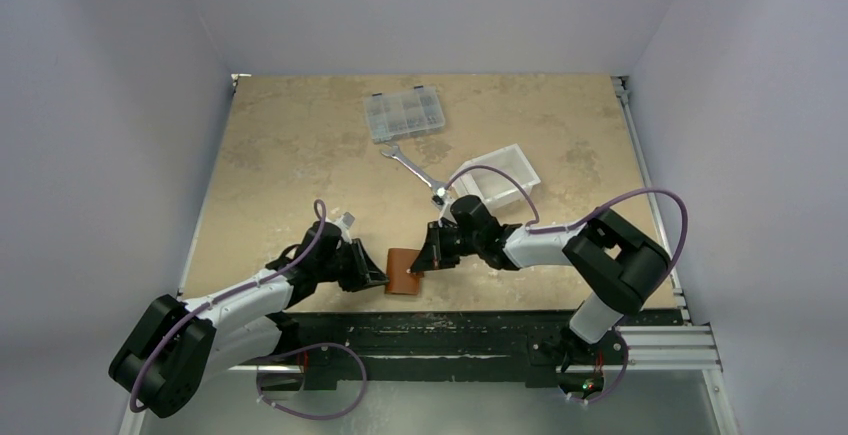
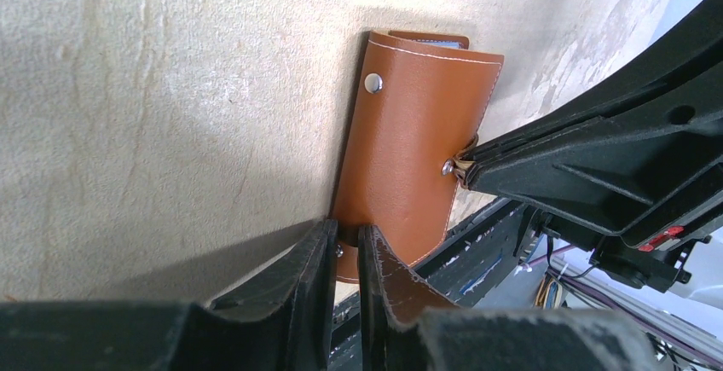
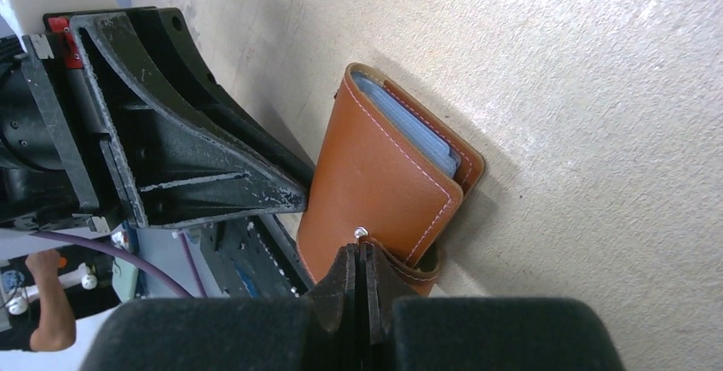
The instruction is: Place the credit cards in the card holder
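Observation:
The brown leather card holder (image 1: 401, 283) lies near the table's front edge, folded over, with silver snaps. Stacked pale bluish edges (image 3: 409, 128) show in its open end in the right wrist view; cards or clear sleeves, I cannot tell which. My right gripper is shut at the holder's right edge, on the thin leather strap (image 3: 411, 270) beside a snap. At the opposite edge, near the lower left corner, my left gripper stands part open, its fingertips over a small snap. No loose card shows.
Behind the arms lie a wrench (image 1: 408, 163), a clear compartment box (image 1: 404, 113) and a white tray (image 1: 522, 167) with a white item inside. The table's left side and far right are bare. Its front edge runs close below the holder.

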